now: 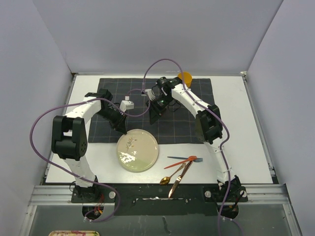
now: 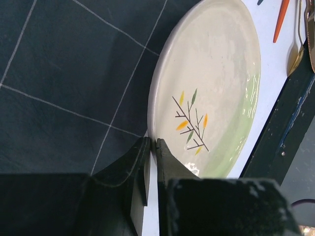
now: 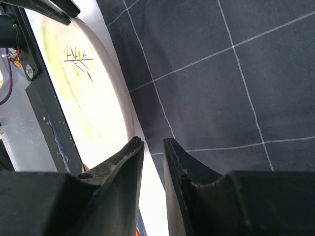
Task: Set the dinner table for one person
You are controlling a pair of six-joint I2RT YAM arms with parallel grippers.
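A cream plate (image 1: 139, 156) with a leaf pattern and a green edge is by the front of the dark placemat (image 1: 182, 129). My left gripper is shut on its rim. In the top view the plate reaches past the mat's front edge over the white table and looks tilted. My right gripper is partly open, its fingers (image 3: 132, 148) apart with only mat and table showing between them. The plate (image 3: 110, 93) lies just left of those fingers, not between them.
An orange fork, blue-handled fork (image 1: 198, 160), gold spoon (image 1: 165, 180) and brown-handled knife (image 1: 176, 185) lie on the front of the table, right of the plate. A yellow cup (image 1: 185, 78) stands at the back. The table's right side is clear.
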